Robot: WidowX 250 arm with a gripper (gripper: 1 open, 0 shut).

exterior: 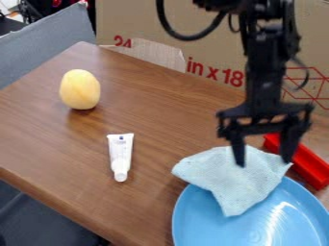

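Observation:
The black gripper [263, 144] is blurred over a pale blue cloth [232, 178], its fingers apart and pointing down, with nothing clearly between them. The cloth lies crumpled partly on the blue plate [244, 227] at the lower right and partly on the wooden table. A red bar-shaped object [302, 165] lies behind the cloth at the right, partly hidden by the gripper.
A yellow egg-shaped object [80, 89] sits at the left of the table [148, 115]. A white tube [121, 154] lies left of the cloth. A cardboard box [180, 24] stands at the back. The table's middle is clear.

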